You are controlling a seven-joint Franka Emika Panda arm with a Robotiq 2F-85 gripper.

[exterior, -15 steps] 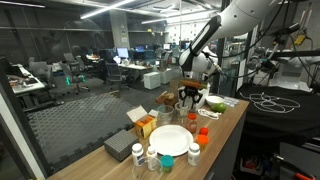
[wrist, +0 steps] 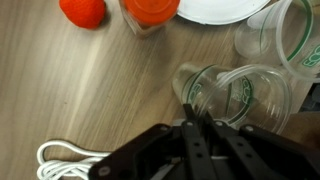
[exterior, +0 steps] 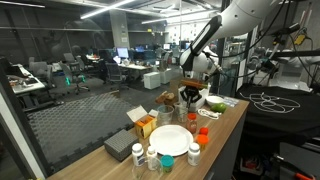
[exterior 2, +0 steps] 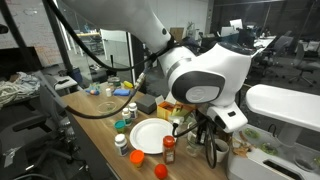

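My gripper is shut on the near rim of a clear plastic cup (wrist: 268,98) in the wrist view. Inside or below that rim shows a green-edged ring and a clear wall; whether this is a second cup cannot be told. Another clear cup (wrist: 302,45) stands close by on the right. Seen in exterior view 2, the gripper (exterior 2: 193,135) points down over the right part of the table, and the white arm covers much of the cups. Exterior view 1 shows the gripper (exterior: 190,98) small, at the table's far end.
A white plate (exterior 2: 152,132), an orange-lidded jar (exterior 2: 168,150) and a red tomato (exterior 2: 161,171) lie near the cups. White cable (wrist: 62,160) is on the wood at the wrist view's lower left. Bare wood (wrist: 75,95) lies left of the cups.
The arm has shifted only slightly at the far end of the table. The plate, jars and boxes stand where they were.
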